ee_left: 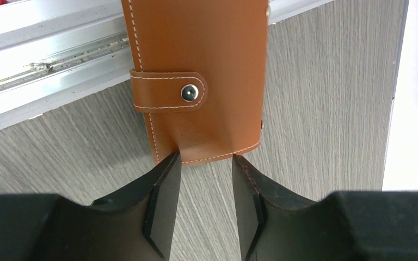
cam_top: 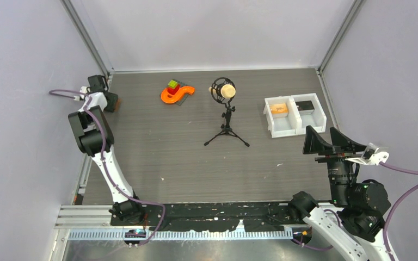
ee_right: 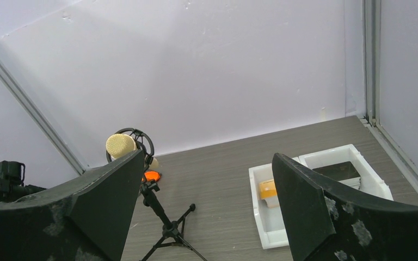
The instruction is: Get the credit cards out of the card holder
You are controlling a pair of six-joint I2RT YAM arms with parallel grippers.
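A brown leather card holder [ee_left: 212, 49] with white stitching and a snapped strap lies at the table's far left, partly over the metal rail in the left wrist view. My left gripper is open just at the holder's short edge, its fingertips apart with nothing seen gripped between them. From above, the left arm covers most of the holder [cam_top: 117, 104]. Stacks of cards show outside the holder, in the white tray. My right gripper [cam_top: 333, 136] stands open and empty, raised at the table's right front side.
A white two-part tray [cam_top: 283, 131] with an orange box and a black item stands at the right. A microphone on a tripod [cam_top: 226, 117] occupies the middle back, beside an orange toy [cam_top: 168, 98]. The table's front middle is mostly clear. A wall borders the left side.
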